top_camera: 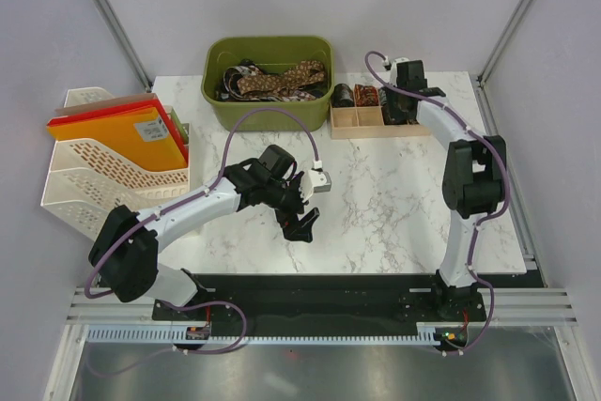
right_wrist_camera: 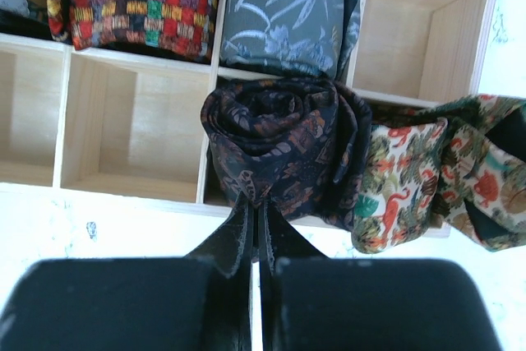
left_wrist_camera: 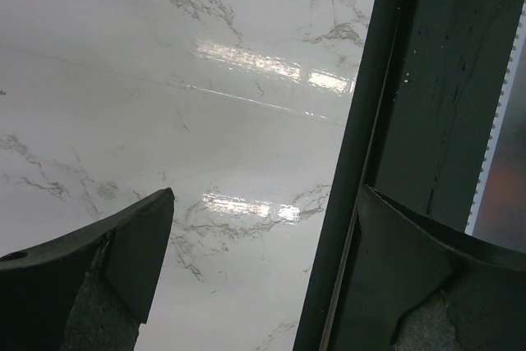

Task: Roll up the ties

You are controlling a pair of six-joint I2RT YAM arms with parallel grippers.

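Observation:
In the right wrist view a dark patterned tie (right_wrist_camera: 275, 141) lies coiled in a front compartment of the wooden divider box (right_wrist_camera: 131, 191). Another tie, with a cream-and-red print (right_wrist_camera: 394, 187), spills out to the right over the box edge. My right gripper is shut, its tips at the near side of the coil with a fold of the dark tie pinched between them. Rolled in back compartments are a grey-blue leaf tie (right_wrist_camera: 288, 14) and a red-yellow checked tie (right_wrist_camera: 148, 2). Over the table's front part, my left gripper stands open and empty.
A green bin (top_camera: 221, 110) holding loose ties stands at the back. To the left is a white basket (top_camera: 80, 190) with red and orange folders. The middle of the marble table (top_camera: 376, 223) is clear.

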